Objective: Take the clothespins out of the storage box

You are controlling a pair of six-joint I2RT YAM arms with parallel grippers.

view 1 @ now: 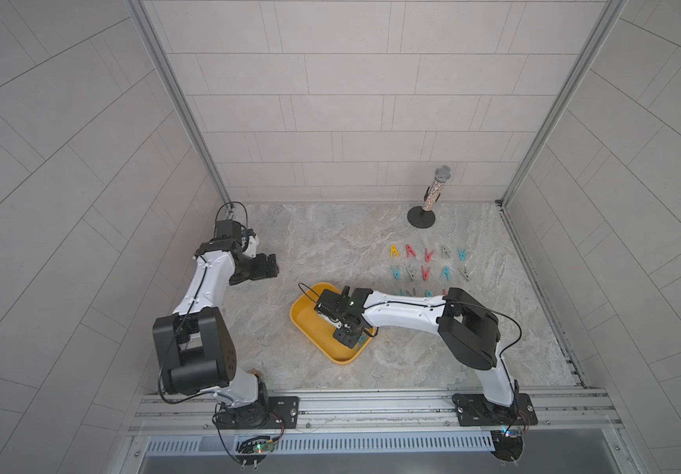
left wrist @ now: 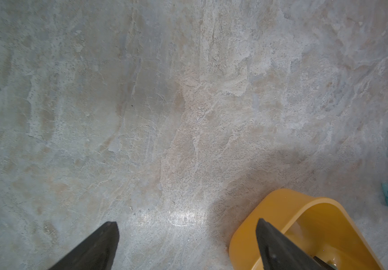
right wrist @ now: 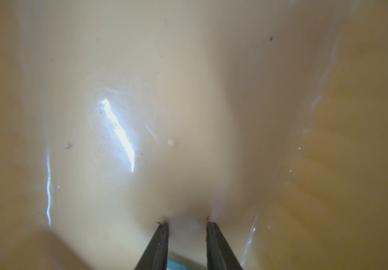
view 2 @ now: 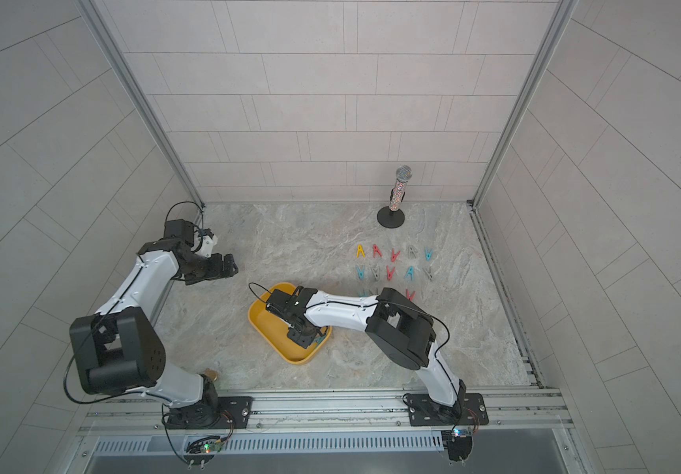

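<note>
The yellow storage box [view 1: 301, 316] stands mid-table towards the front. My right gripper reaches down inside it, its fingertips parted and bare box floor showing between them. At the bottom edge of the right wrist view, a teal clothespin [right wrist: 178, 265] shows partly between the fingers; whether they touch it is hidden. Clothespins in yellow [view 1: 394, 250], red [view 1: 409, 250], blue [view 1: 462, 254] and grey lie in rows on the table, right of the box. My left gripper is open and empty above the table, left of the box.
A microphone on a round black stand [view 1: 421, 217] is at the back right. The right arm [view 1: 407, 309] stretches over the table and hides part of the front clothespin row. Clear tabletop [view 1: 324, 237] lies behind the box.
</note>
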